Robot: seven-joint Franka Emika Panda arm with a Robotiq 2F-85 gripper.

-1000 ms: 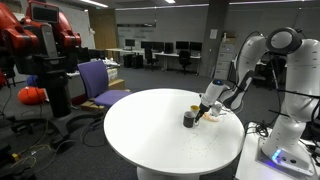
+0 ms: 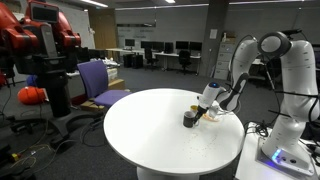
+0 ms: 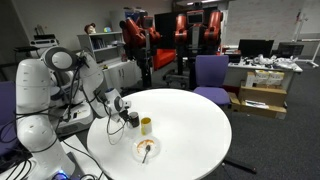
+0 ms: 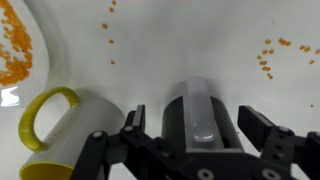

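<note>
My gripper is open, its two dark fingers (image 4: 134,122) on either side of a dark cup (image 4: 173,121). A pale grey rounded strip (image 4: 199,110) runs over the cup's middle; whether it is a handle or a separate piece, I cannot tell. Left of the gripper stands a yellow mug (image 4: 82,137), its handle toward the upper left. A white plate (image 4: 40,62) holding orange bits (image 4: 15,55) lies at the upper left. In exterior view 2 the dark cup (image 3: 133,118), yellow mug (image 3: 146,127) and plate (image 3: 137,152) share the table, and a dark utensil (image 3: 147,152) rests on the plate.
Orange bits (image 4: 268,55) are scattered across the white table (image 2: 130,130), some above the cup and some to its right. Much of the round table (image 3: 195,130) away from the arm is bare. A purple chair (image 3: 211,72) stands beyond its edge.
The arm's wrist has shifted slightly near the dark cup. The things on the table look unmoved.
</note>
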